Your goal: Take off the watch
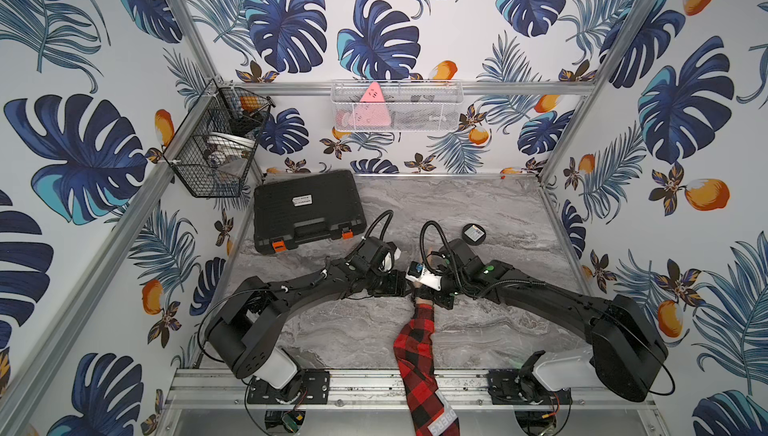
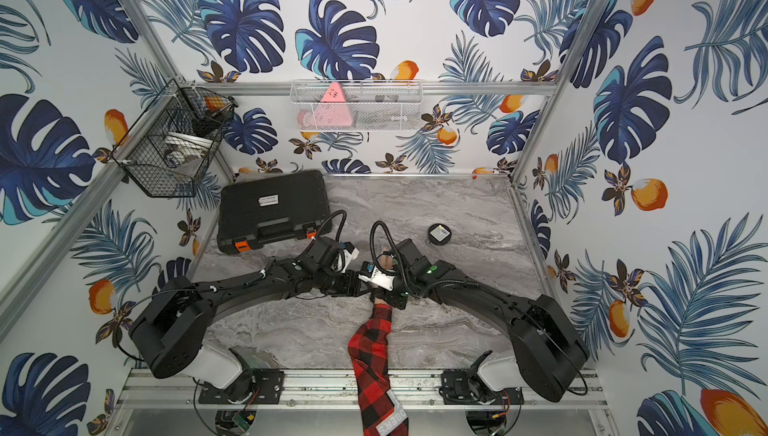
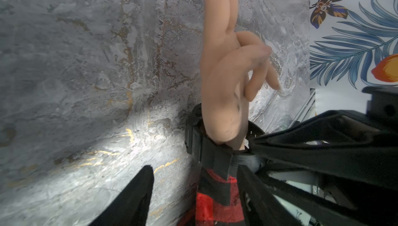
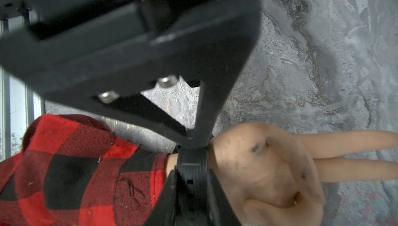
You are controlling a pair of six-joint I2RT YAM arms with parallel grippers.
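Note:
A black watch (image 3: 216,155) sits around the wrist of a mannequin hand (image 3: 226,97), just above the red-and-black plaid sleeve (image 4: 91,163). A loose-looking dark strap piece lies over the sleeve in the left wrist view. My right gripper is shut on the watch's ribbed strap (image 4: 192,159), which shows between its fingers. My left gripper stands open, its fingertips apart on either side of the strap piece over the sleeve. In the right wrist view, a finger (image 4: 207,101) of the left gripper reaches down close to the strap; whether it touches cannot be told.
A black case (image 1: 309,207) lies at the back left of the marble table. A small round black item (image 1: 473,233) rests behind the right arm. Wire baskets (image 1: 216,143) hang on the frame. The front table areas beside the sleeve are clear.

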